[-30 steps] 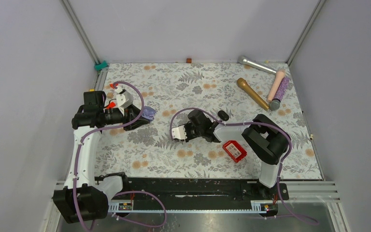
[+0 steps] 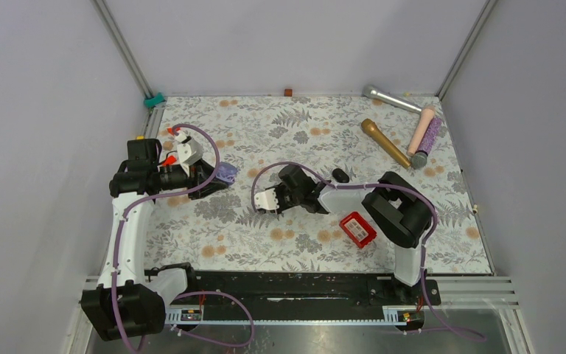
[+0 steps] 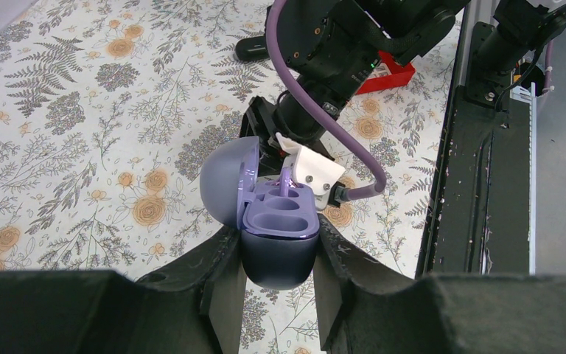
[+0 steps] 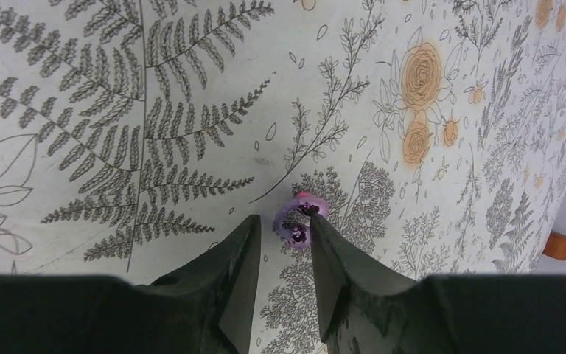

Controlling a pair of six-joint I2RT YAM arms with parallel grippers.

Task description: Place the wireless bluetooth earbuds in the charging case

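The open lavender charging case (image 3: 278, 247), also in the top view (image 2: 225, 174), is clamped in my left gripper; one earbud stem stands in it. A purple earbud (image 4: 312, 206) lies on the floral cloth in the right wrist view. My right gripper is part open over that earbud, its fingertips at the earbud's near side; whether they touch it I cannot tell.
A red box (image 2: 357, 229) and a small black object (image 2: 340, 175) lie near the right arm. Several microphone-like tubes (image 2: 385, 144) lie at the back right. The back middle of the cloth is clear.
The right arm and its gripper have moved slightly leftward and up in the top view. The left arm and case have stayed still.
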